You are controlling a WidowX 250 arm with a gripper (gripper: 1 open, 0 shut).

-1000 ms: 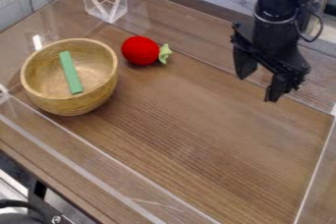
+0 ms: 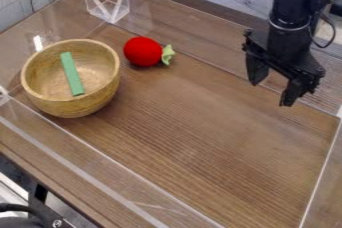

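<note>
The black gripper (image 2: 274,75) hangs over the right side of the wooden table (image 2: 201,152), with its fingers pointing down, apart from the other objects. Nothing is between the fingers. A red round object (image 2: 143,51) with a small green top or item at its right lies at upper left of centre. A wooden bowl (image 2: 94,97) at the left holds a green stick-like object (image 2: 71,73).
A clear plastic item (image 2: 107,2) stands at the back left. The middle and front of the table are clear. Table edges show at left and right.
The arm and gripper have shifted slightly on the right side. The red object, the bowl and the green object have not moved.
</note>
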